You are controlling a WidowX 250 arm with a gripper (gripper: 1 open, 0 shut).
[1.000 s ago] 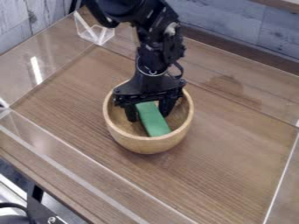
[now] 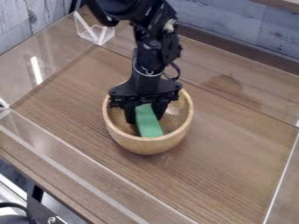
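A tan round bowl (image 2: 173,140) sits on the wooden table (image 2: 233,157) in the centre of the camera view. Inside it lies a green elongated object (image 2: 149,126). My black gripper (image 2: 143,108) reaches down from the top into the bowl, its fingers at the upper end of the green object and shut on it. The fingertips are dark against the bowl's interior and partly hidden.
A clear plastic piece (image 2: 96,26) is at the table's upper left. A blue-grey plank wall runs behind. The table is clear to the right and left of the bowl.
The gripper has shifted very slightly over the bowl, and the green object shows a little differently beneath the fingers. The bowl stays in place.
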